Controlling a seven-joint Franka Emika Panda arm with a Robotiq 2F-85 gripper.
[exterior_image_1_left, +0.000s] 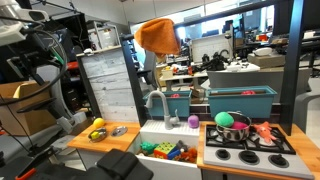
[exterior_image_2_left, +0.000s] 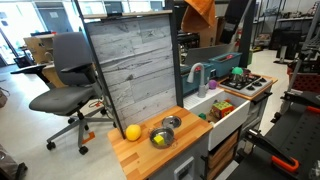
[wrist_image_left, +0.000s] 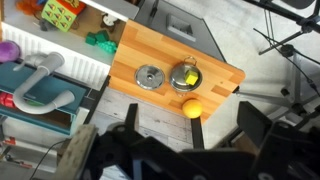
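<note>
My gripper is open above the left wooden counter, with nothing held between its dark fingers. It also shows near the top of exterior view 2. Below it in the wrist view are a small metal pot (wrist_image_left: 178, 78) with a yellow piece (wrist_image_left: 193, 76) in it, a round metal lid or dish (wrist_image_left: 149, 76) and a yellow-orange round object (wrist_image_left: 192, 108). Across the counter, a larger pot (exterior_image_1_left: 232, 131) holding a green ball (exterior_image_1_left: 223, 119) stands on the stove (exterior_image_1_left: 255, 154), beside a reddish object (exterior_image_1_left: 264, 132).
A white sink basin (exterior_image_1_left: 146, 162) holds several coloured blocks (exterior_image_1_left: 182, 152), with a tall faucet (exterior_image_1_left: 158, 98) behind it. An orange cloth (exterior_image_1_left: 158, 36) hangs from the upper bar. A grey panel (exterior_image_2_left: 135, 62) borders the left counter. Teal bins (exterior_image_1_left: 240, 102) line the back.
</note>
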